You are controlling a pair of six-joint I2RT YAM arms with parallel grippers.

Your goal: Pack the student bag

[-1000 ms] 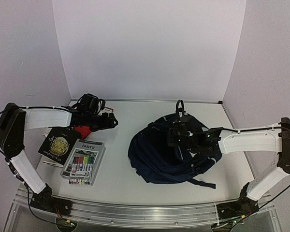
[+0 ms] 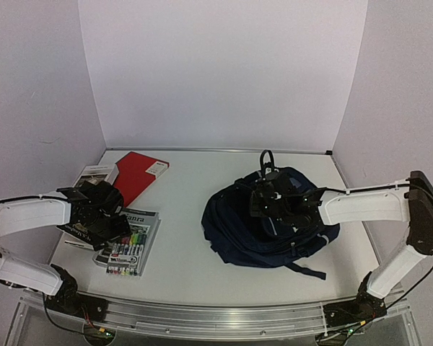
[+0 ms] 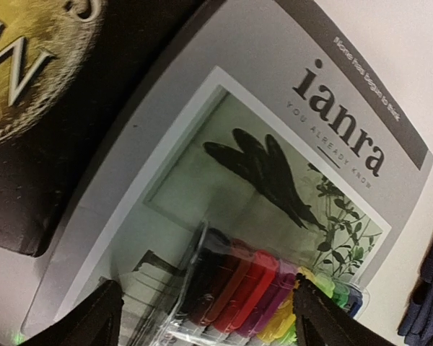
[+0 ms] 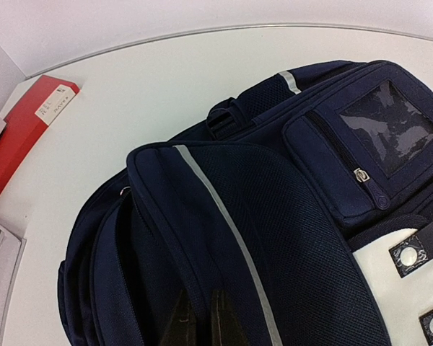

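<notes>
A navy backpack [image 2: 231, 241] lies on the right half of the table, its mouth facing left. My right gripper is shut on the edge of the bag's front panel [image 4: 274, 209]. On the left, a clear case of coloured markers [image 2: 125, 252] rests on the grey "ianra" book [image 3: 252, 65]. My left gripper stands open just above the case, one finger [image 3: 94, 317] to each side of it. A black book with a gold emblem [image 3: 29, 50] lies beside the grey one. A red folder [image 2: 136, 173] is farther back.
A pale book or box [image 2: 99, 173] sits by the left wall near the folder. Between the stationery and the bag, the white table [image 2: 177, 223] is bare. Walls close in the sides and back.
The left arm has swung from above the red folder toward the front, down to the marker case. The backpack has shifted slightly right, while the right gripper has hardly moved.
</notes>
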